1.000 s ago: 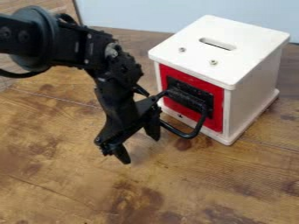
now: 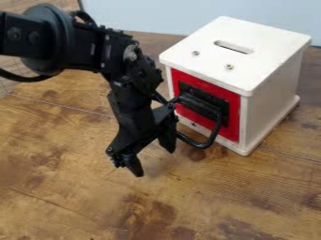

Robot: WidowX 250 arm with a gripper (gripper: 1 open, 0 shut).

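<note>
My black gripper (image 2: 148,152) hangs low over the wooden table at the centre-left, its fingers apart and pointing down, nothing between them. Just behind and right of it stands a white box (image 2: 250,47) with a slot and two bolts on top. Its front carries a red panel (image 2: 230,132) with a black fitting, from which a black curved handle or cable loop arches down beside my gripper. Whether the gripper touches that loop is unclear.
The wooden table (image 2: 88,206) is bare in the foreground and to the left. A pale wall or board (image 2: 138,14) runs along the back. The arm reaches in from the upper left.
The arm and gripper have shifted very slightly to the right. The box stands where it was.
</note>
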